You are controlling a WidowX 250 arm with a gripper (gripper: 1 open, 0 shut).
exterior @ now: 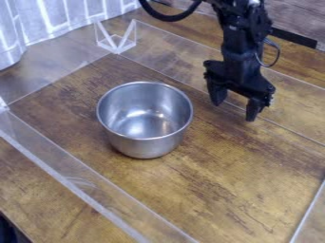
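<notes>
A large steel bowl [143,119] sits on the wooden tabletop left of centre. My black gripper [238,100] is low over the table to the right of the bowl and apart from it, its fingers pointing down. The two fingers stand some way apart, and I see nothing between them.
A white wire-like stand [114,36] is at the back left. Clear plastic strips run along the left and back edges of the wooden table [114,190]. The front and right of the table are clear.
</notes>
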